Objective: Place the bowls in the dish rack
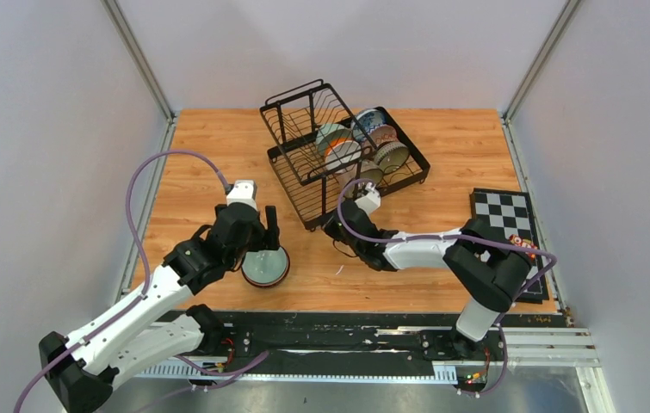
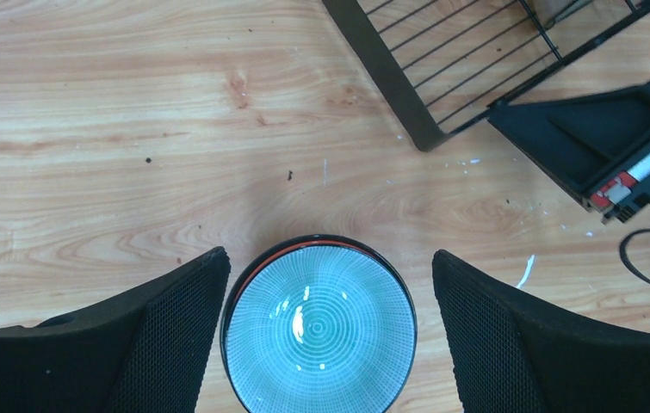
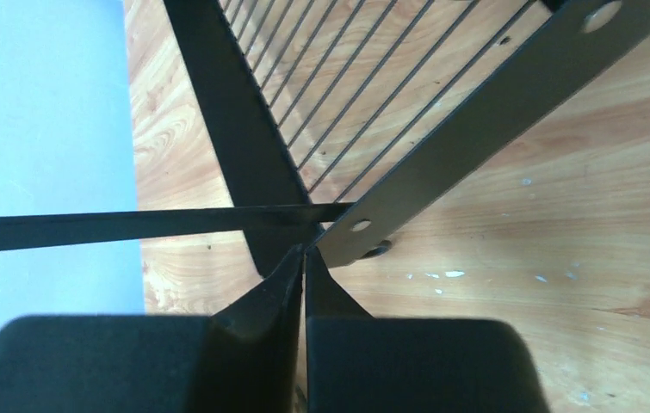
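Observation:
A pale teal bowl (image 1: 263, 265) with a dark rim, seemingly stacked on another, lies on the table in front of the rack; the left wrist view (image 2: 317, 327) shows it between the spread fingers of my left gripper, which stands open above it. The black dish rack (image 1: 274, 172) holds several bowls (image 1: 390, 157) in its rear right part. My right gripper is shut, nothing visible between its fingers, at the rack's near corner, by a lower rail.
A checkered board (image 1: 498, 206) with a small figure lies at the right edge. The wooden table (image 1: 205, 146) is clear at the back left and between rack and board. The two arms are close together near the middle.

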